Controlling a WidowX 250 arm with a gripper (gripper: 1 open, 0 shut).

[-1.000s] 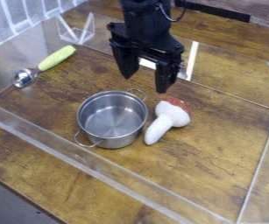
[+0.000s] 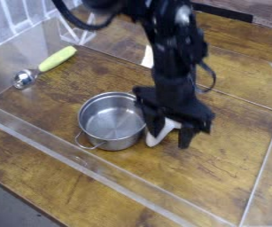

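My black gripper is low over the table, just right of the steel pot, and covers most of a white object lying there. Its fingers are blurred, so whether they touch or hold that object cannot be told.
A scoop with a pale yellow-green handle lies at the back left of the wooden table. Clear plastic edges run along the front left and the right. The front of the table is mostly bare.
The arm has come down from above the pot's back right onto the white object, now largely hiding it. The pot has not visibly moved.
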